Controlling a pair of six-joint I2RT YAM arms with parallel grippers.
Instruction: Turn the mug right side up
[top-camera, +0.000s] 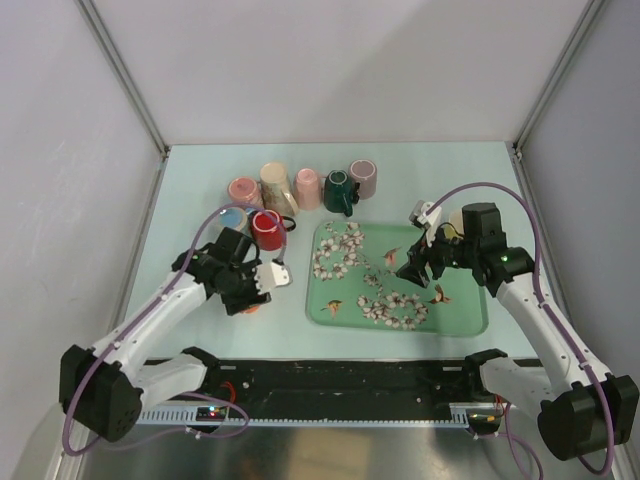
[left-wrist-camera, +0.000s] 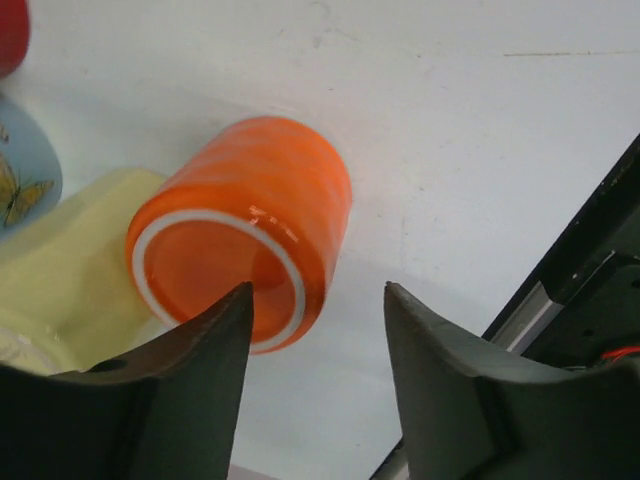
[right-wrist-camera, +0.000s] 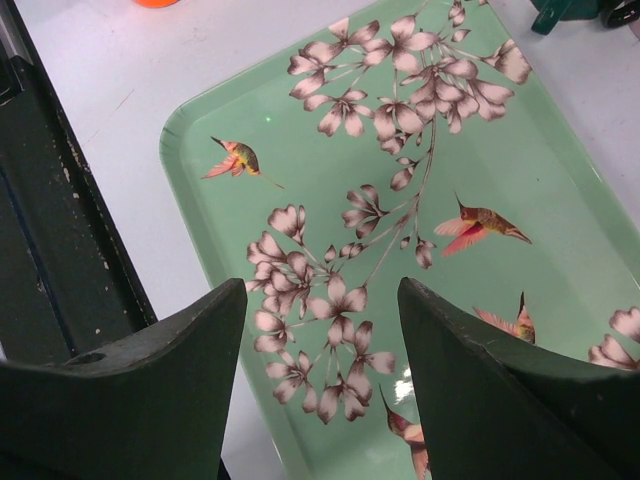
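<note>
An orange mug (left-wrist-camera: 260, 190) stands upside down on the white table in the left wrist view, its white-rimmed bottom toward the gripper, beside a pale yellow mug (left-wrist-camera: 95, 240). My left gripper is open just over the orange mug, fingers apart with nothing gripped; in the top view it largely hides that mug. My right gripper hangs open above the green tray (right-wrist-camera: 250, 160), nothing between its fingers.
A red mug (top-camera: 268, 230), blue mug and several pink, cream, dark green and grey mugs cluster at the back left. The flowered tray fills the right of the table. The table's front edge borders a dark gap.
</note>
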